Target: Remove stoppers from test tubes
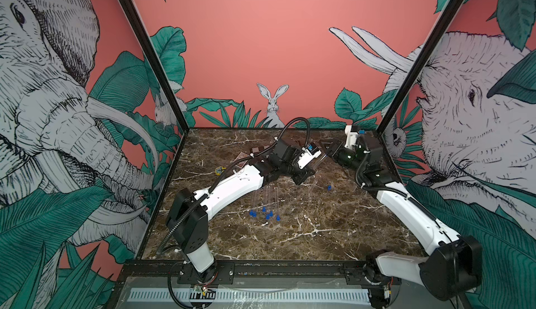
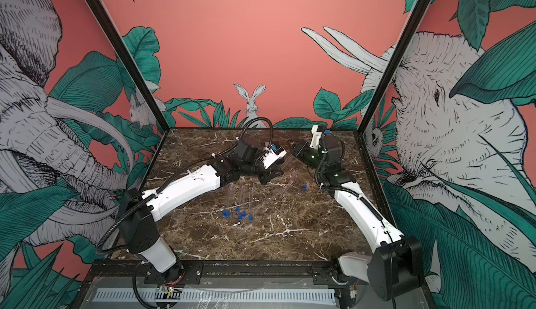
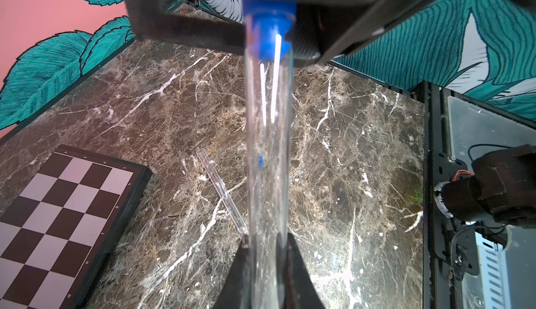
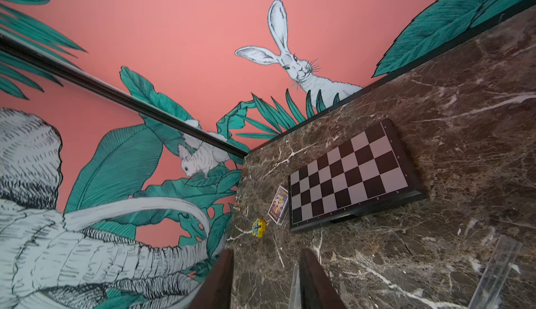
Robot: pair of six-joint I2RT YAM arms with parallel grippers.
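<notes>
My left gripper is shut on an upright-looking clear test tube (image 3: 267, 141) whose blue stopper (image 3: 269, 13) is at its top in the left wrist view, with dark fingers of the right gripper around the stopper. My right gripper faces the left gripper; whether it grips the stopper is unclear. Clear tubes (image 1: 265, 197) and loose blue stoppers (image 1: 268, 214) lie on the front middle of the table, with one stopper (image 1: 328, 187) farther right.
A chessboard (image 4: 346, 177), a card box (image 4: 278, 203) and a small yellow object (image 4: 258, 228) lie at the back left. The marble table's front and right areas are mostly clear.
</notes>
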